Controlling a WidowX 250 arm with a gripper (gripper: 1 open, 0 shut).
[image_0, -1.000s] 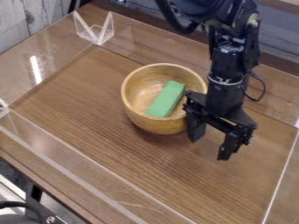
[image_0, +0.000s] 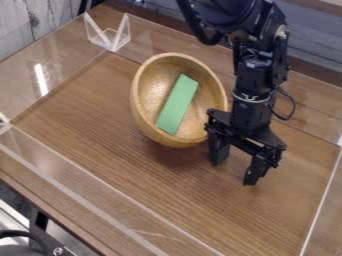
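My black gripper (image_0: 238, 160) reaches down from the top to the wooden table, its fingers open, with nothing seen between them. Left of it a tan bowl (image_0: 146, 88) sits tilted, its side against or very near the gripper's left finger; I cannot tell if they touch. A green rectangular block (image_0: 177, 105) is inside the bowl.
A clear plastic piece (image_0: 110, 35) stands at the back left. The wooden table (image_0: 80, 170) is bare at the left, front and right. A raised edge runs along the back and left.
The bowl has tipped or turned up toward the gripper, and the green block in it has shifted with it. The gripper has moved slightly down.
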